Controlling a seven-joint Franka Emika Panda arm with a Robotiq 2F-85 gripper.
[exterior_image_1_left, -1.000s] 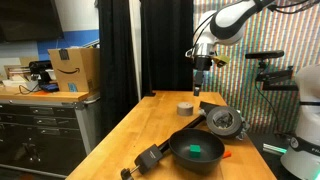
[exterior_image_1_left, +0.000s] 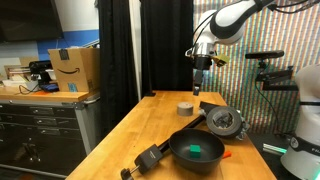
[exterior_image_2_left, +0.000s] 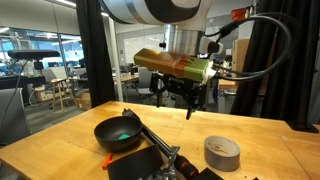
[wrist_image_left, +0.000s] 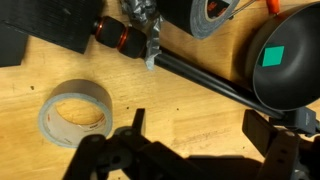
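My gripper is open and empty, hanging above the wooden table; in exterior view 1 the gripper (exterior_image_1_left: 198, 86) is over the table's far part. A roll of tape (wrist_image_left: 52, 127) lies flat at the left of the wrist view, apart from the fingers. At the upper right there sits a black bowl (wrist_image_left: 294, 85) with a small green block (wrist_image_left: 272, 56) inside. Between them a black rod-like tool (wrist_image_left: 205, 77) runs diagonally across the table. Another roll of grey tape (wrist_image_left: 198, 18) shows at the top edge.
Crumpled silvery material (wrist_image_left: 150, 38) lies by the tool. A red-orange object (exterior_image_2_left: 107, 160) rests beside the bowl. In exterior view 1, the table's left and far parts look clear, and a cardboard box (exterior_image_1_left: 75, 69) stands on a separate cabinet.
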